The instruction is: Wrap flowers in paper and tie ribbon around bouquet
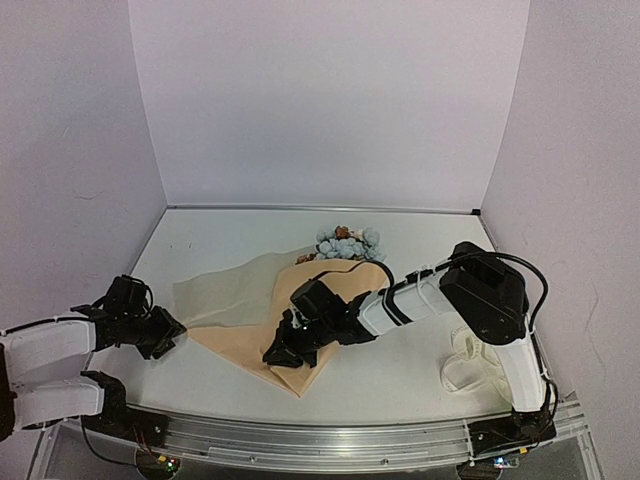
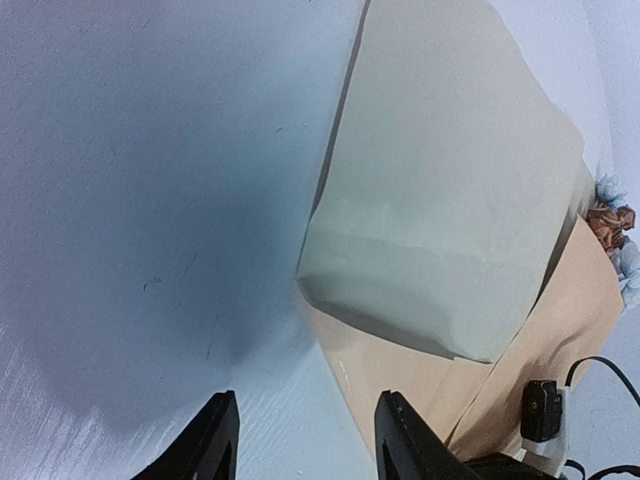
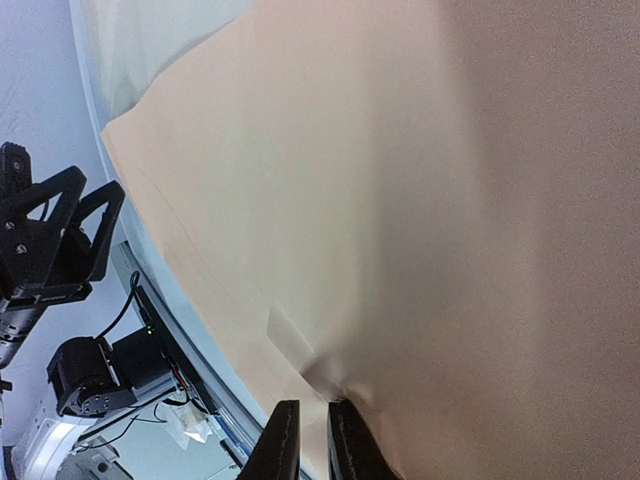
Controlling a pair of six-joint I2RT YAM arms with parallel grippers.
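The bouquet's blue and brown flowers (image 1: 347,245) stick out at the far end of the peach wrapping paper (image 1: 362,278), which is folded over; their stems are hidden. A pale grey-green paper side (image 1: 228,292) spreads to the left. My left gripper stands open with nothing between its fingers, close to the paper's left corner. Over the near part of the fold is my right gripper, its fingers close together against the peach paper. Whether it pinches a layer or only presses on it cannot be told.
A loose cream ribbon (image 1: 468,368) lies at the right, beside the right arm's base. A metal rail (image 1: 310,435) borders the table's near edge. The table is bare behind the paper and at the far right.
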